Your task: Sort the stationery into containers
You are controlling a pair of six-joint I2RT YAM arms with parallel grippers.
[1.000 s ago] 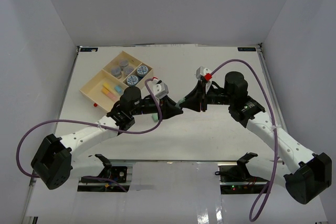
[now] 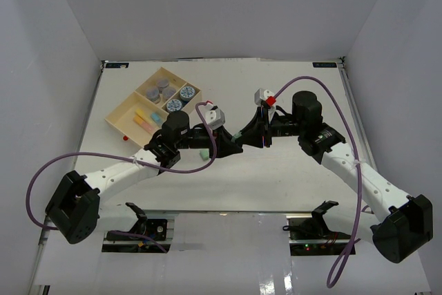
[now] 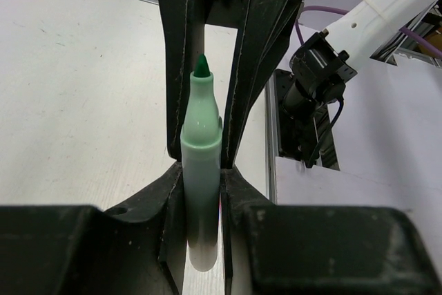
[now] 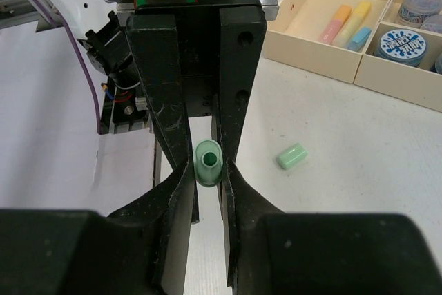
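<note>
A pale green marker point(image 3: 202, 177) with a dark green tip, its cap off, is held between my two grippers, which meet near the middle of the table. My left gripper point(image 2: 235, 144) is shut on it, and so is my right gripper point(image 2: 245, 132), whose fingers stand upright beyond it in the left wrist view. Its end point(image 4: 208, 164) faces the right wrist camera. A light green cap point(image 4: 292, 156) lies on the table, apart from both grippers.
A beige divided box point(image 2: 115, 119) at the back left holds highlighters point(image 4: 352, 22) and several round jars point(image 4: 400, 48). A small red item point(image 2: 125, 138) lies beside it. The table's right half is mostly clear around the right arm.
The left arm has shifted slightly to the right, and the right arm slightly left since a second ago. Both grippers stay together at the marker.
</note>
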